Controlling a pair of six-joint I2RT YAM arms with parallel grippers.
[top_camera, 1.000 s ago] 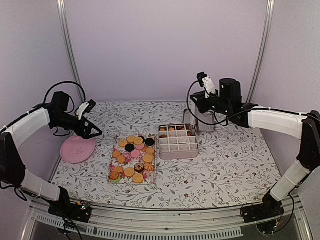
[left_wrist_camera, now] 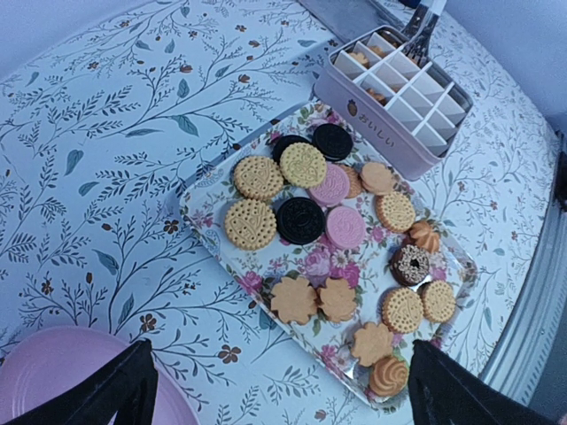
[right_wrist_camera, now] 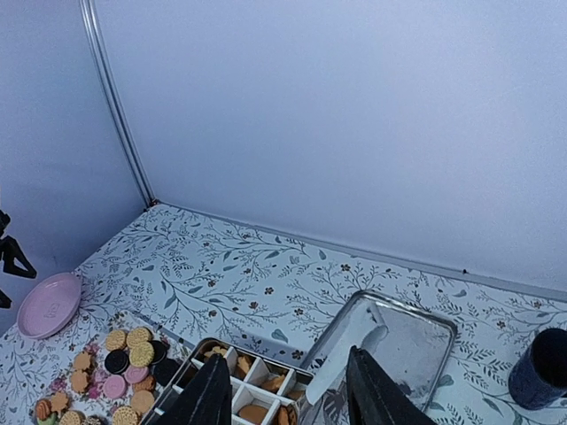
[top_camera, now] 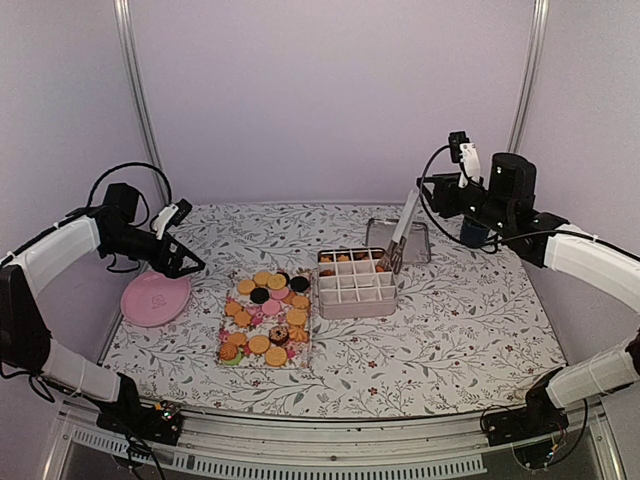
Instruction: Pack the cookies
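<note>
A pink divided box (top_camera: 357, 305) stands mid-table, with cookies (right_wrist_camera: 252, 413) in some of its rear compartments and the front ones looking empty. To its left lies a flowered tray (left_wrist_camera: 213, 232) bearing several cookies: round yellow ones (left_wrist_camera: 250, 223), black (left_wrist_camera: 301, 220), pink (left_wrist_camera: 345, 227) and a chocolate ring (left_wrist_camera: 410, 265). Tongs with a pale handle (top_camera: 406, 218) lean up out of the box's back right corner. Above and right of them, my right gripper (top_camera: 428, 190) is open and empty, apart from the handle. My left gripper (top_camera: 190, 266) hangs open and empty near the pink plate.
A pink plate (top_camera: 156, 300) sits at the left edge. Behind the box lies a shallow metal tray (right_wrist_camera: 416, 341), and a dark cup (right_wrist_camera: 540, 370) stands at the far right. The table's front right is clear.
My right gripper has come away from the tongs and moved right. The tongs, upright between its fingers earlier, now lean to the right by themselves. The left arm and cookies have stayed put.
</note>
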